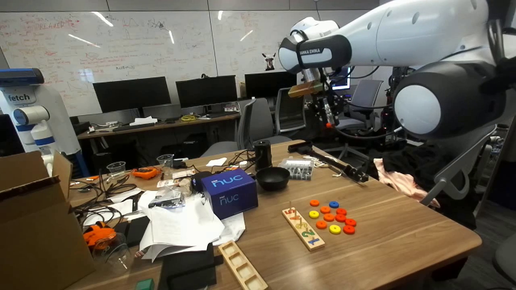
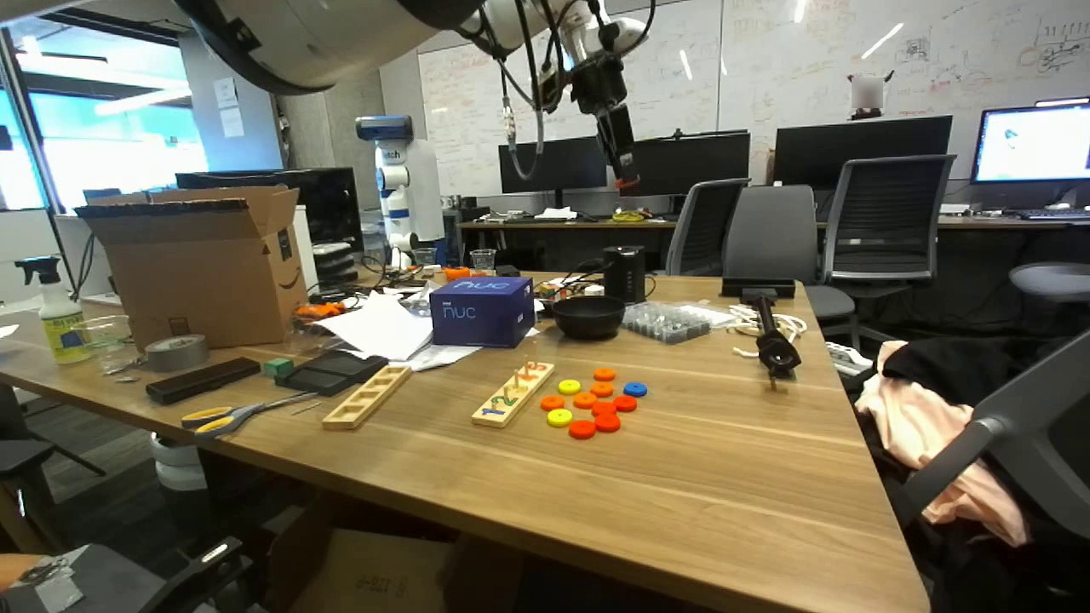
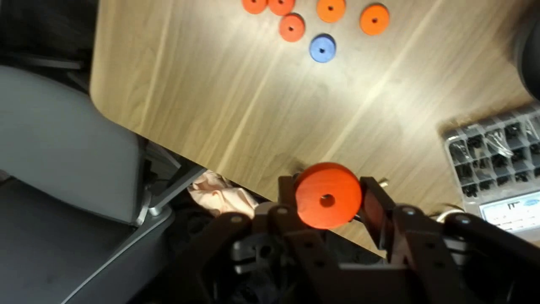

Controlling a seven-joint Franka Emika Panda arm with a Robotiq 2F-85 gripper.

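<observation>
Between the two fingers of my gripper is a red-orange ring (image 3: 314,212) with a small hole, and the fingers are shut on it. High above the far right part of the table hangs the gripper (image 2: 621,169), ring at its tip. Several red, orange and yellow rings and one blue ring (image 1: 333,204) lie loose on the table. Beside them sits a wooden peg board (image 1: 303,229) with coloured numbers and upright pegs; in exterior view 2 the board (image 2: 513,394) is left of the rings.
A black bowl (image 1: 273,178), the blue nuc box (image 2: 482,312) and a clear compartment case (image 3: 498,157) stand behind the rings. A black stand (image 2: 777,347) lies near the right edge. An empty wooden tray (image 1: 242,266) is farther left. The table's front right is bare.
</observation>
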